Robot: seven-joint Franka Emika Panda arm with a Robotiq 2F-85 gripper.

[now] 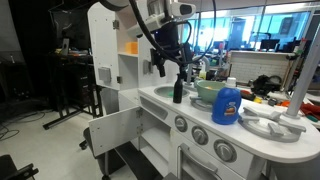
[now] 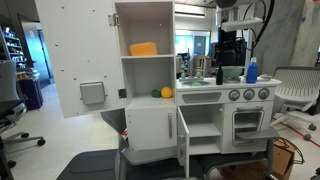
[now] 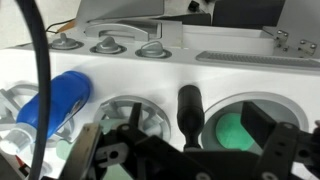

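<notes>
My gripper [image 1: 172, 70] hangs over the counter of a white toy kitchen, above a slim black bottle [image 1: 178, 92]. In the wrist view, the bottle [image 3: 190, 110] appears between the two spread fingers, lower than them and apart from them. The gripper is open, with nothing held. The bottle stands upright beside the sink [image 1: 161, 91], where something green [image 3: 235, 131] shows in the wrist view. To the other side are a green bowl [image 1: 209, 90] and a blue detergent bottle [image 1: 227, 104].
A stove burner grate [image 1: 270, 124] lies beyond the blue bottle. A tall white cabinet [image 2: 148, 75] rises by the sink, holding an orange item [image 2: 144, 48] and a yellow ball [image 2: 166, 92]. One lower door [image 2: 183, 145] hangs ajar. The faucet [image 1: 200, 66] stands behind the sink.
</notes>
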